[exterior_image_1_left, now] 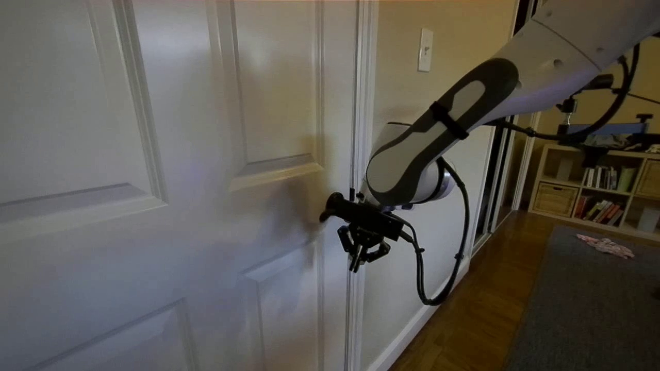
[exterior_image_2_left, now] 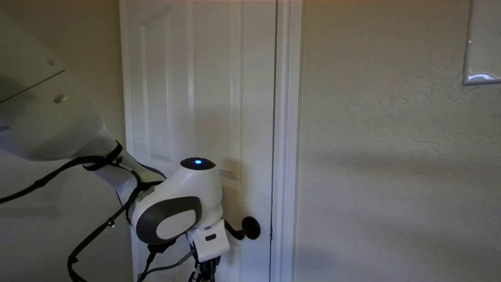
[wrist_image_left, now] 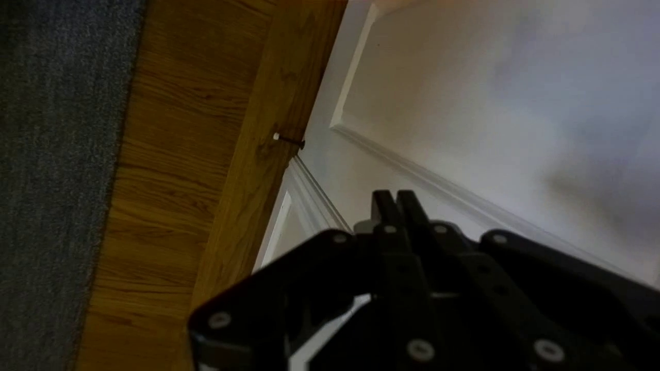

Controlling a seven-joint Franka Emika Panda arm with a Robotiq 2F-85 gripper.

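Observation:
A white panelled door [exterior_image_1_left: 185,241] stands against its frame and looks closed. Its dark lever handle [exterior_image_2_left: 251,228] sits near the door's right edge in exterior view 2, the lever roughly level. In exterior view 1 the handle [exterior_image_1_left: 334,201] is partly covered by my wrist. My gripper [exterior_image_1_left: 355,267] points downward below the handle, close to the door edge and apart from the lever. The fingertips [wrist_image_left: 382,201] are together in the wrist view, with nothing visible between them. Exterior view 2 cuts off the lower end of the gripper.
A white door frame [exterior_image_2_left: 286,141] and wall border the handle side. Behind the arm, the wooden floor [exterior_image_1_left: 455,321] and grey rug [exterior_image_1_left: 584,303] are mostly clear. A doorstop [wrist_image_left: 289,141] pokes out low down. Shelves [exterior_image_1_left: 594,185] stand far back.

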